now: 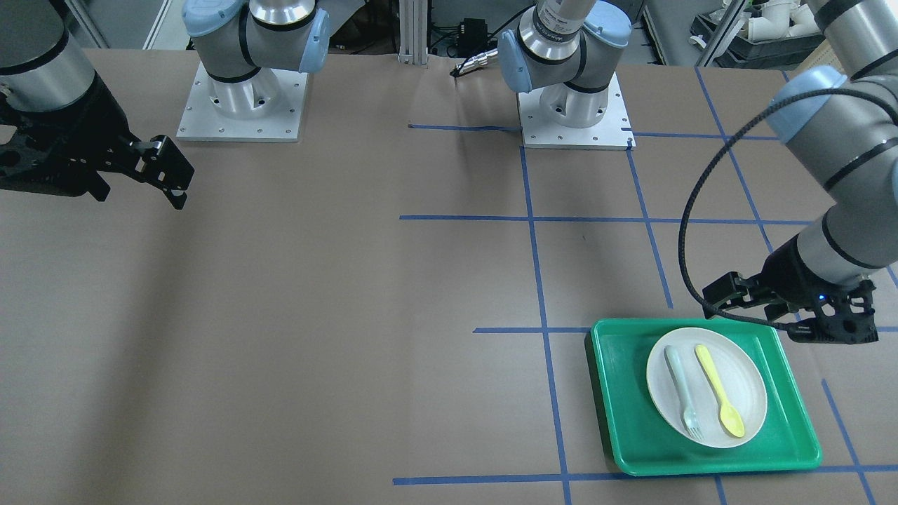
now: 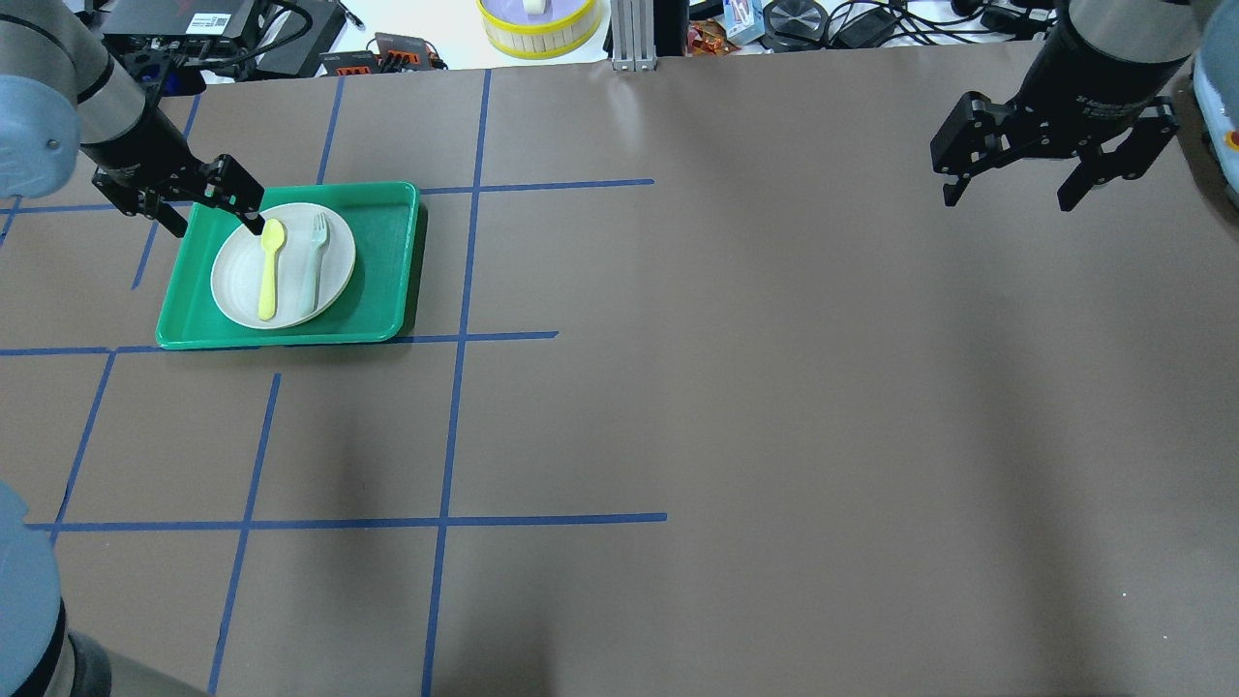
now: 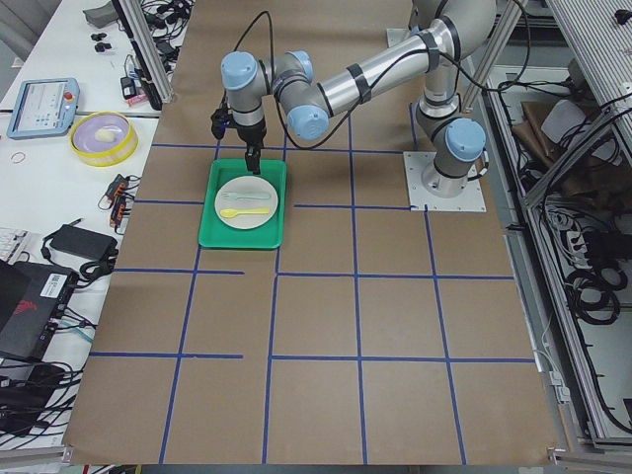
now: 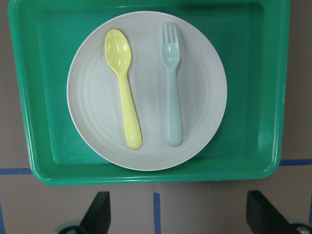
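Observation:
A green tray (image 1: 617, 438) holds a white plate (image 4: 146, 156), on which lie a yellow spoon (image 4: 118, 56) and a pale blue fork (image 4: 173, 107), side by side. My gripper hangs above the tray's edge, open, with nothing between its fingertips; in the top view it (image 2: 213, 226) is just beside and over the plate's near side. The fork's tines and spoon's bowl point away from the gripper in the wrist view.
Another arm's black gripper (image 2: 1008, 192) hangs at the opposite side of the table. The taped table top (image 2: 743, 383) is clear between them. Cables and a yellow round container (image 2: 536, 41) sit off the table's edge.

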